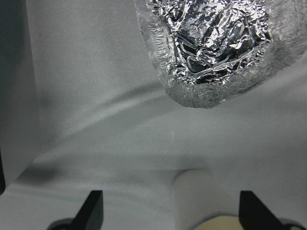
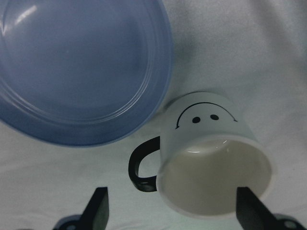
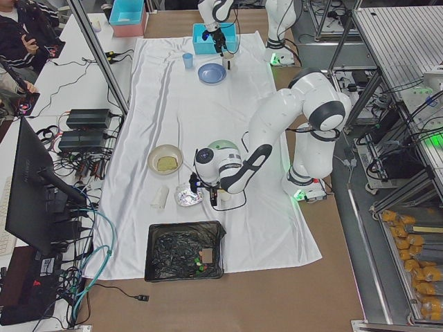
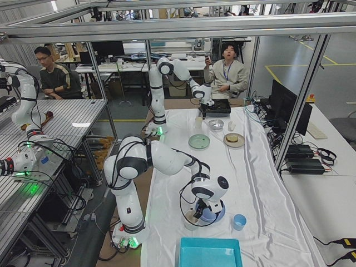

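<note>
My left gripper (image 3: 204, 194) hangs open over a pale cylindrical thing (image 1: 194, 196) with a yellowish top, beside a crinkled foil dish (image 1: 216, 48) in the left wrist view. A dark edge is at that view's left. My right gripper is open above a white mug (image 2: 201, 124) with a smiley face and black handle (image 2: 139, 167). The mug stands or leans, I cannot tell which, beside a blue plate (image 2: 76, 67).
A blue bin (image 4: 209, 245), a blue cup (image 4: 239, 221), a green plate (image 4: 198, 141), a beige plate (image 3: 156, 166) holding something yellow, and a black-lined tray (image 3: 173, 256) share the white cloth. Its middle is clear.
</note>
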